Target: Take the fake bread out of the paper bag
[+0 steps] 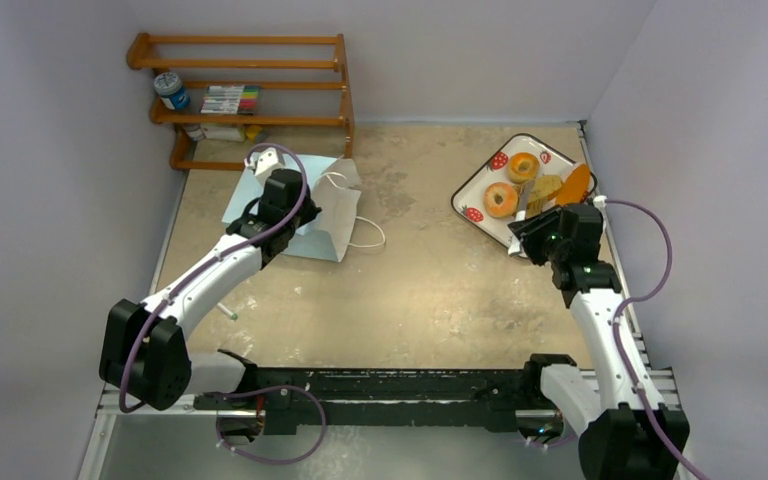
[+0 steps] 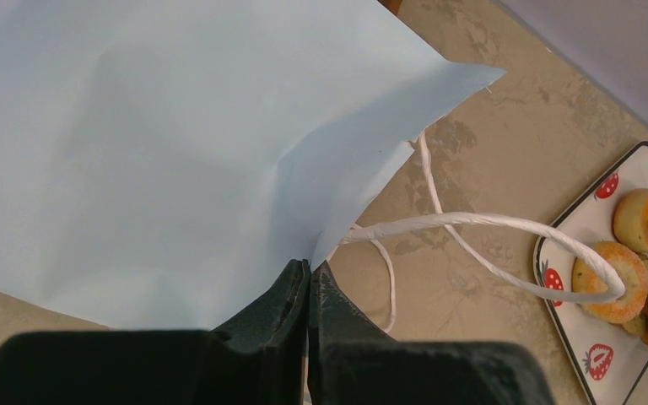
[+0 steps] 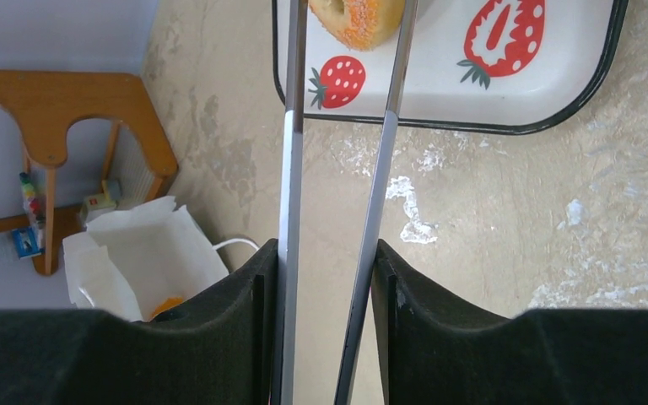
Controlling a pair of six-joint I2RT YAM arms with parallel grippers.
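Observation:
The pale blue paper bag (image 1: pixel 328 222) lies open on the left. My left gripper is shut on its paper edge, the fingertips meeting there. In the right wrist view, something orange (image 3: pixel 167 306) shows inside the bag. Two bagels (image 1: pixel 500 200), a bread slice (image 1: pixel 543 187) and an orange bread-like piece (image 1: pixel 574 184) lie on the strawberry tray (image 1: pixel 480 228). My right gripper has its fingers against both arms of metal tongs (image 3: pixel 292 169). The tongs are spread, reaching over the tray; their tips are out of that view.
A wooden rack (image 1: pixel 245 118) with a jar (image 1: pixel 171 90) and markers stands behind the bag. White rope handles (image 1: pixel 370 232) stick out to the bag's right. A marker (image 1: pixel 227 311) lies near the left arm. Mid-table is clear.

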